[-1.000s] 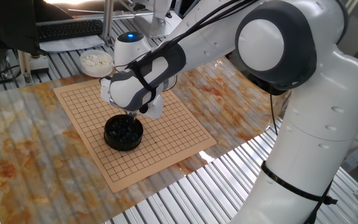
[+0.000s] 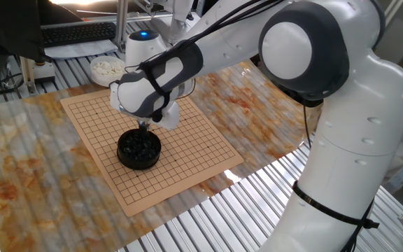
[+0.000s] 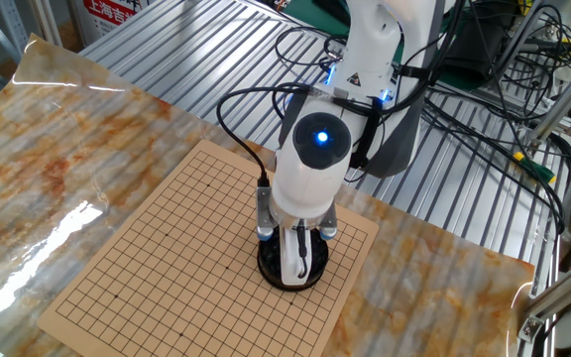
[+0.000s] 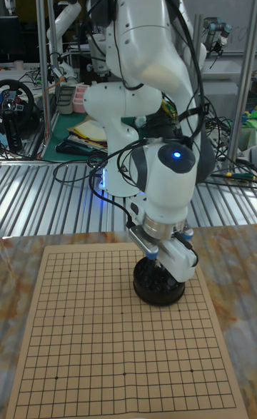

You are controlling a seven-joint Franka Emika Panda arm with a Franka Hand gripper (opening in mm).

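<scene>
A round black bowl [image 2: 138, 158] filled with dark, shiny pieces stands upright on the tan grid board [image 2: 194, 171]. My gripper [image 2: 143, 129] points down at the bowl's far rim in exterior view 1, its tips at or just inside the opening. From above, in exterior view 2, the hand covers much of the bowl [image 3: 312, 282]. In exterior view 3 the hand also hides the upper right of the bowl [image 4: 158, 294]. The fingertips merge with the dark pieces, so neither their spacing nor anything between them can be made out.
Behind the board, a pale bowl [image 2: 108, 70] of white pieces sits near a keyboard [image 2: 80, 33]. Most of the board around the black bowl is bare. The marbled sheet [image 2: 26, 175] is clear to the left; slatted metal lies beyond it.
Over the last second my hand has shifted slightly left in exterior view 1, along the bowl's far rim. Since about a second ago the hand looks marginally higher in exterior view 1. The bowl has not moved.
</scene>
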